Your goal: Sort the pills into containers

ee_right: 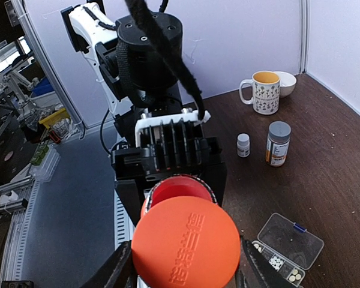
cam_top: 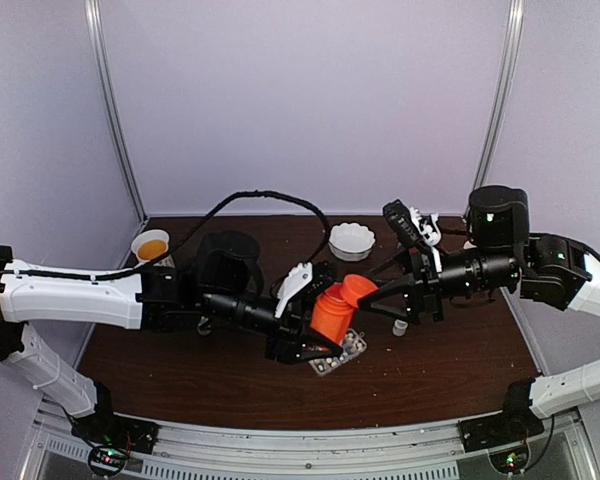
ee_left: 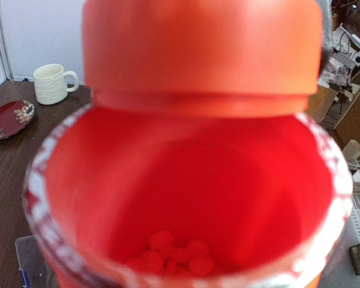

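My left gripper [cam_top: 325,325] is shut on an orange pill bottle [cam_top: 330,315], held above the table. The bottle's mouth is uncovered in the left wrist view, and several round pills [ee_left: 171,252] lie at its bottom. Just off the mouth is the orange cap [cam_top: 357,289], with my right gripper [cam_top: 370,293] shut on it; in the right wrist view the cap [ee_right: 186,243] fills the space between the fingers. Below on the table lies a clear pill box [ee_right: 282,255], its lid open, with white pills in some compartments.
On the table stand a patterned mug [ee_right: 266,93], a grey-capped bottle [ee_right: 278,144] and a small white bottle [ee_right: 243,145]. A white bowl [cam_top: 352,241] sits at the back, and a white mug [ee_left: 51,84] and red plate [ee_left: 11,119] also show. The front of the table is clear.
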